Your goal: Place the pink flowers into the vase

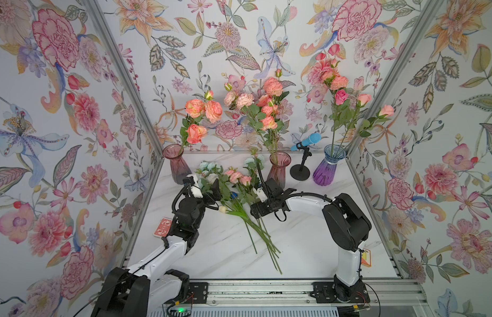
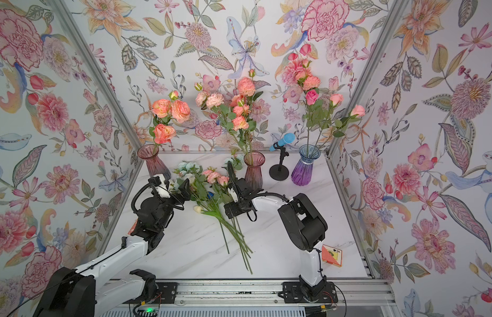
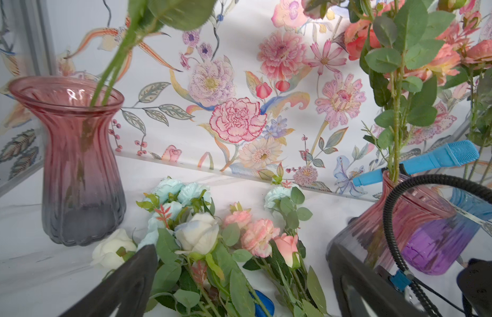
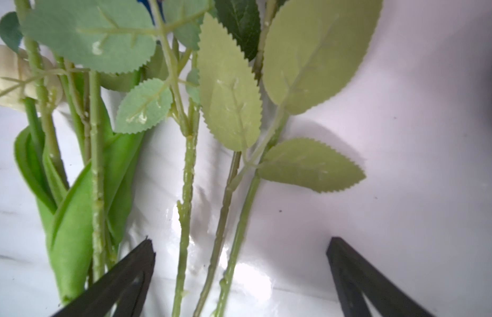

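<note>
Pink flowers (image 3: 259, 235) lie on the table among white roses (image 3: 197, 233) and pale blue flowers (image 3: 193, 193), their stems running toward the table's front. My right gripper is open low over several thin green stems (image 4: 186, 206), which pass between its fingers without being clamped. My left gripper stands open in front of the flower heads, holding nothing. Three vases stand along the back: a pinkish one (image 1: 175, 164) at left, another (image 1: 277, 171) in the middle and a blue-purple one (image 1: 326, 171) at right. Each has tall pink or coral flowers in it.
A blue microphone (image 1: 309, 140) on a black stand (image 1: 299, 172) sits between the middle and purple vases. Card boxes lie near the left (image 1: 162, 227) and right (image 2: 331, 255) sides. The front middle of the table is bare apart from the stems.
</note>
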